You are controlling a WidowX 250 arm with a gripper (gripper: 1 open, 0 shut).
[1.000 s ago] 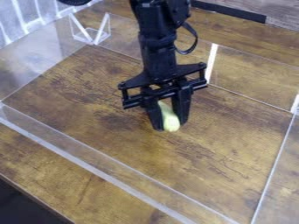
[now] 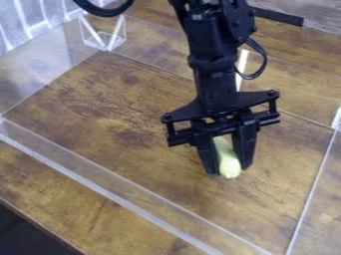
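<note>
My black gripper (image 2: 226, 159) hangs right of centre over the wooden floor (image 2: 114, 110) of a clear-walled tray, shut on a pale yellow-green object (image 2: 229, 166) that shows between and below its fingertips. The rest of that object is hidden behind the gripper, and I cannot tell whether it touches the wood.
Clear plastic walls (image 2: 134, 209) bound the wooden area on the near, left and right sides. A white triangular bracket (image 2: 103, 32) stands at the back left corner. The left and middle of the floor are bare.
The arm and gripper have moved right and toward the front of the view, carrying the pale yellow-green object along.
</note>
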